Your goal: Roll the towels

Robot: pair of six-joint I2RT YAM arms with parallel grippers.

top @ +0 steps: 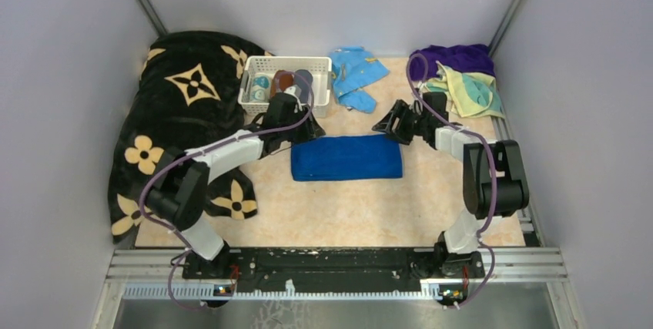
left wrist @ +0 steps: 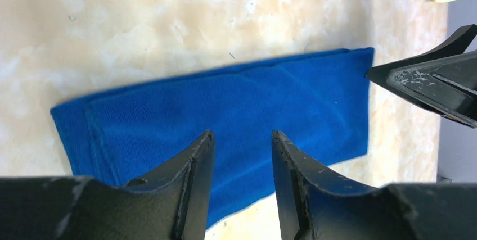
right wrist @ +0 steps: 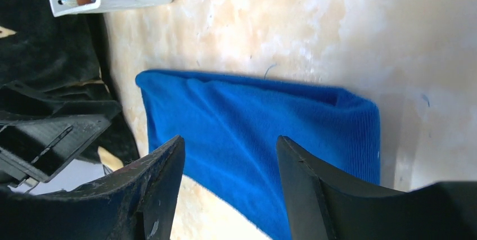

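A blue towel lies folded into a flat, wide rectangle at the middle of the table. Its folded layers show along the far edge in both wrist views. Over the towel's far left corner is my left gripper, its two fingers apart with nothing held between them; the left wrist view shows the towel beyond its fingertips. My right gripper hovers by the far right corner, also open and empty, with the towel showing past its fingers in the right wrist view.
A white basket holding several rolled towels stands behind the left arm. A light blue cloth, a purple towel and a yellow-green towel lie at the back. A black patterned blanket covers the left side. Table in front is clear.
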